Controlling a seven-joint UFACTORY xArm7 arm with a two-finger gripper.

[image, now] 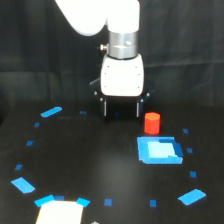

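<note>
My gripper (122,112) hangs over the dark table at the back middle, its two dark fingers spread wide and nothing between them. To its right, a small red block (152,123) stands on the table, apart from the fingers. Just in front of that block lies a shallow blue tray (142,151) with a white bottom or white content; which of these it is, I cannot tell.
A pale object (60,212) is cut off by the lower left edge of the view. Blue tape strips (22,185) and small blue squares mark the black table. Its middle and left are clear.
</note>
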